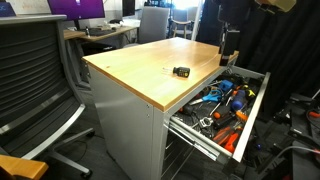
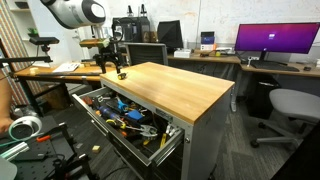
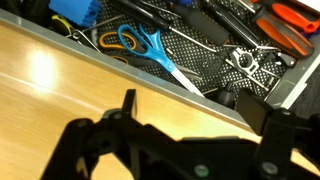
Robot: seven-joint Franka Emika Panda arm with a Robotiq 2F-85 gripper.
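My gripper is open, its two black fingers point(image 3: 129, 104) wide apart with nothing between them. Below it in the wrist view lie the wooden tabletop point(image 3: 60, 105) and the edge of an open drawer. In exterior view 1 the gripper hangs above the tabletop's drawer side, to the right of a small black object point(image 1: 181, 72) standing on the wood. That same object point(image 2: 122, 74) shows near the far left end in exterior view 2. Blue-handled scissors point(image 3: 150, 45) and red-handled tools point(image 3: 285, 36) lie in the drawer.
The drawer point(image 1: 256, 108) is pulled out and crowded with several hand tools. Most of the tabletop point(image 2: 170, 82) is bare. An office chair point(image 1: 40, 85) stands to the left in exterior view 1.
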